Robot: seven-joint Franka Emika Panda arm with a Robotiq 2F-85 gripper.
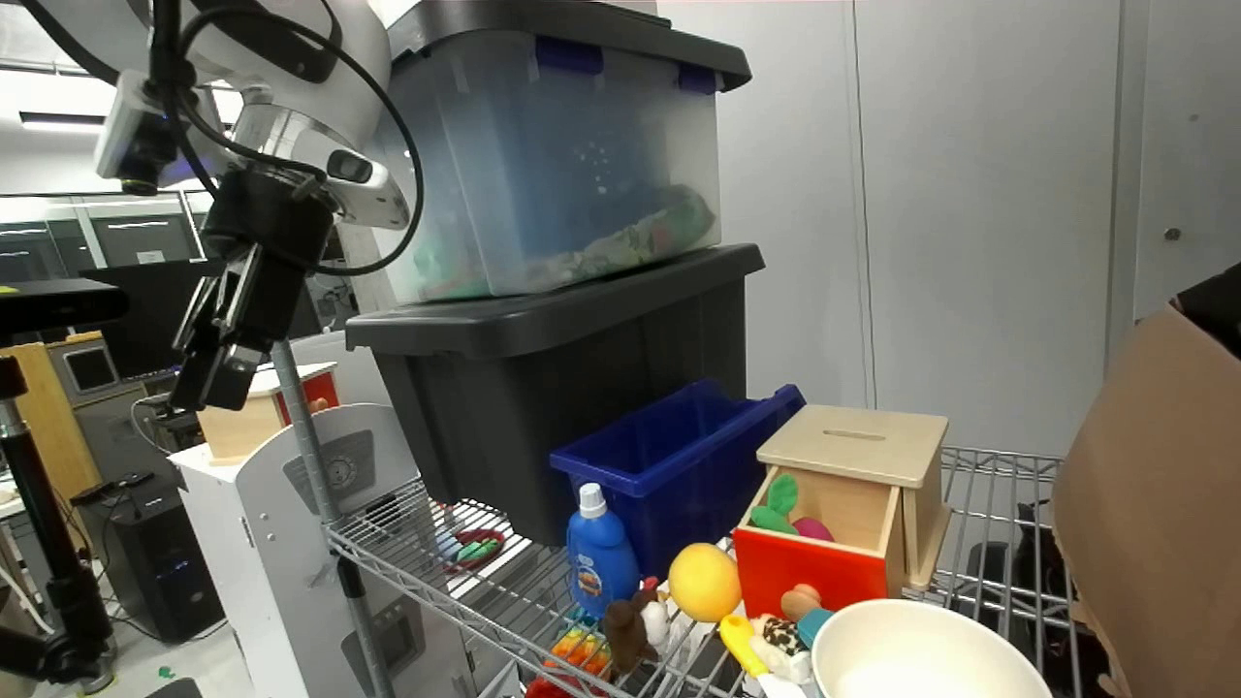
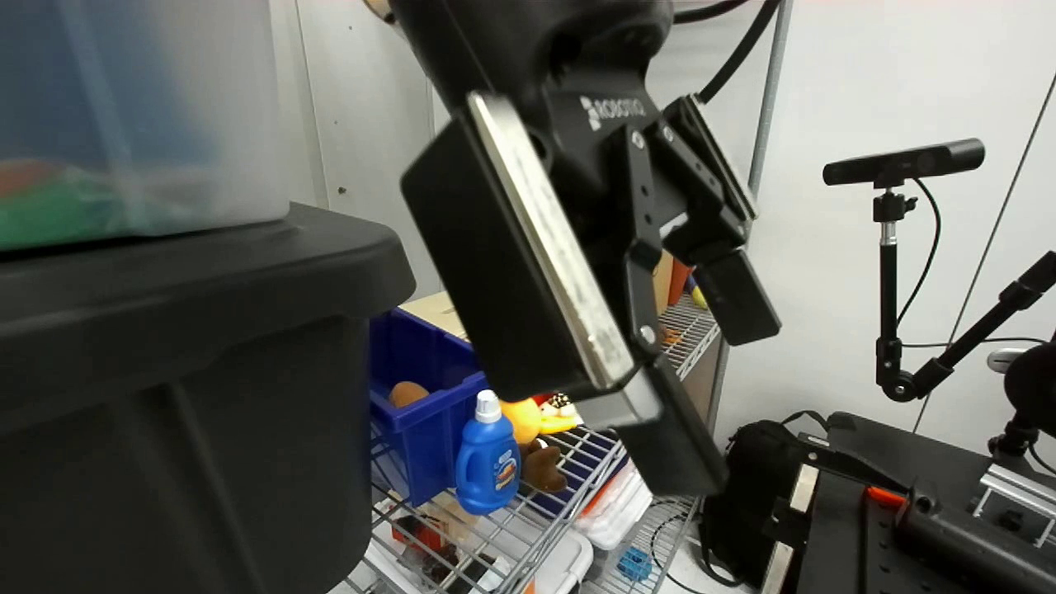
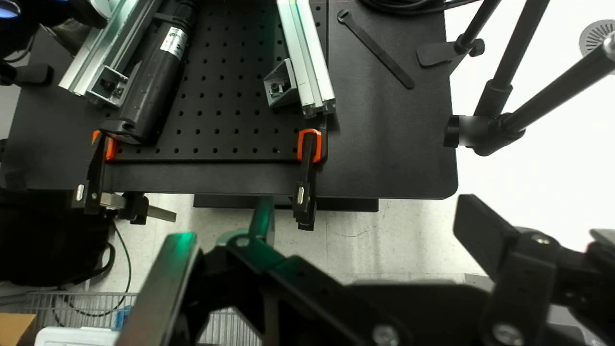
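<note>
My gripper point(image 1: 215, 378) hangs in the air at the left, beyond the wire shelf's left end. Close to the camera in exterior view 2, the gripper point(image 2: 708, 371) tilts downward. Its fingers stand well apart in the wrist view, with no object between them. On the shelf are a blue detergent bottle point(image 1: 600, 554), a yellow ball point(image 1: 704, 582), a white bowl point(image 1: 925, 657) and a wooden box with an open red-fronted drawer point(image 1: 803, 572). A green toy point(image 1: 777, 507) and a pinkish item lie in that drawer.
A blue bin point(image 1: 686, 465) with an orange item inside sits beside a tall black tote point(image 1: 558, 384), which carries a clear lidded tub point(image 1: 558, 163). Several small toys crowd the shelf front. Under the gripper are a black table point(image 3: 386, 144) with clamps and rails, and bare floor.
</note>
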